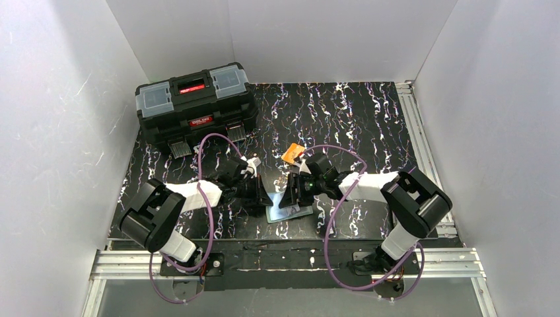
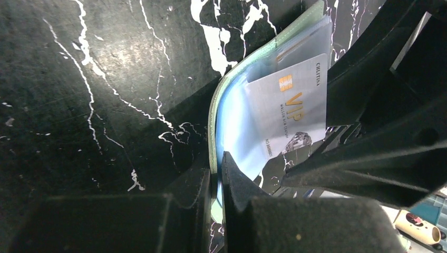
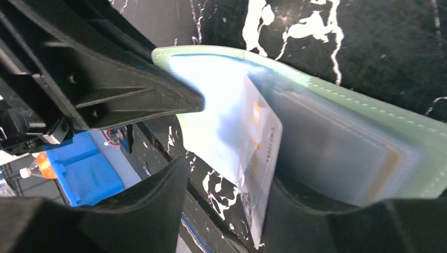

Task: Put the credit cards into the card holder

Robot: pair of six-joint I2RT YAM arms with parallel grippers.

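The card holder [image 1: 275,212] lies spread on the table's front half, green outside with pale blue and clear sleeves inside. My left gripper is shut on its near left edge, which curls upward. The silver VIP card [image 2: 292,108] stands tilted against the blue inner side, its face and most of its outline exposed. From the right wrist view the VIP card [image 3: 259,153] appears nearly edge-on at the sleeve's mouth, not lying inside it. My right gripper stands open around that card, with a gap beside it.
An orange card [image 1: 292,154] lies on the table behind the right gripper. The large black toolbox [image 1: 196,109] fills the back left. Bare marble table [image 1: 343,112] extends across the back right. A blue bin [image 3: 87,168] shows beyond the table's front edge.
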